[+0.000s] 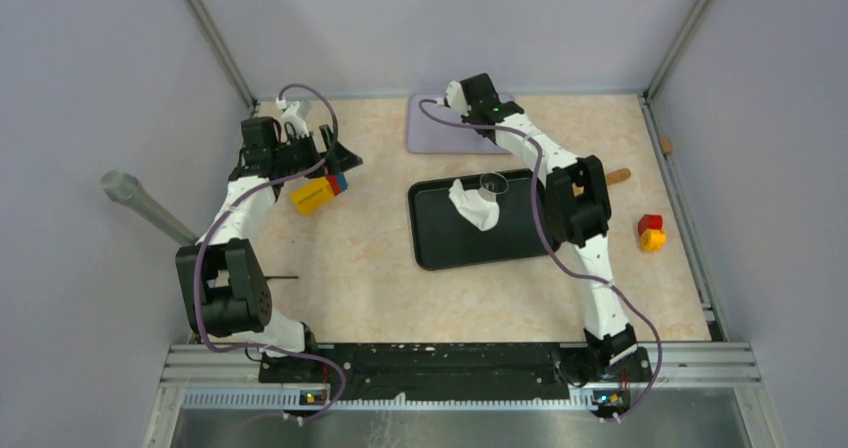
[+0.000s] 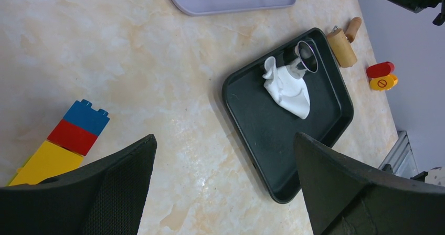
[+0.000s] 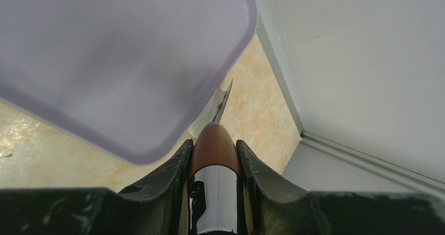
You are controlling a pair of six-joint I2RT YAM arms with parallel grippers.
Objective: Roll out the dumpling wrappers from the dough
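My right gripper is shut on a knife's brown wooden handle; its thin blade points away near the lilac board's corner. Beside the blade shows a pale flat piece, and I cannot tell whether it is dough or part of the tool. In the top view this arm hangs over the lilac board. A soft white piece, seemingly dough, lies in the black tray against a clear cup. Left of the tray, my left gripper is open and empty.
Yellow, red and blue blocks lie under the left gripper. A wooden rolling pin rests right of the tray, with red and yellow pieces beyond. Bare table lies between the blocks and tray, and in front of the tray.
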